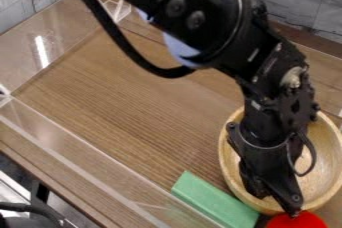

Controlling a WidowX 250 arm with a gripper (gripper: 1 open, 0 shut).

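The black gripper point(274, 177) reaches down from the upper middle into a tan, round bowl point(323, 152) at the right; its fingertips sit low at the bowl's near side, and whether anything is between them is hidden. A green block point(211, 199) lies just below-left of the bowl. A red object point(295, 220) shows at the bottom right edge, beside the bowl.
The wooden table point(120, 112) is clear across the middle and left. A clear acrylic edge runs along the left and front, with dark cables beyond at the lower left. A tiled wall backs the table.
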